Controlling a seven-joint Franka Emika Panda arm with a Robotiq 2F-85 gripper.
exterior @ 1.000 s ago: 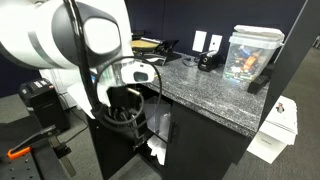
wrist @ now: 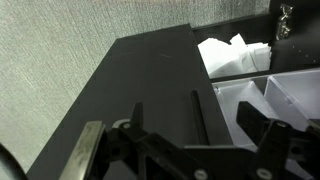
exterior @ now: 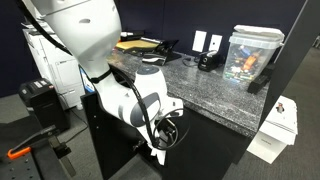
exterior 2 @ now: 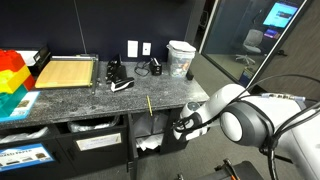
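Note:
In the wrist view my gripper is open, its dark fingers (wrist: pixel 130 130) spread to either side. A black panel (wrist: pixel 130 80), probably a cabinet door or front, lies below it. A thin dark bar handle (wrist: pixel 198 115) runs along that panel and shows in the gap between the fingers; whether they touch it I cannot tell. Beyond the panel's edge, white crumpled paper or cloth (wrist: pixel 230 55) and pale trays (wrist: pixel 245 100) are visible. In exterior view 1 the white arm (exterior: pixel 95 45) reaches down before the cabinet, largely hiding the gripper.
A granite counter (exterior: pixel 215 95) overhangs the cabinet, with a clear tub (exterior: pixel 250 55) on it. White papers (exterior: pixel 275 130) are at the right. A metal hinge (wrist: pixel 285 20) shows at the wrist view's corner. Grey carpet (wrist: pixel 60 60) lies beside the panel.
The arm has come down and forward to the cabinet front. Its wrist now covers the handle area that was in plain sight a second ago.

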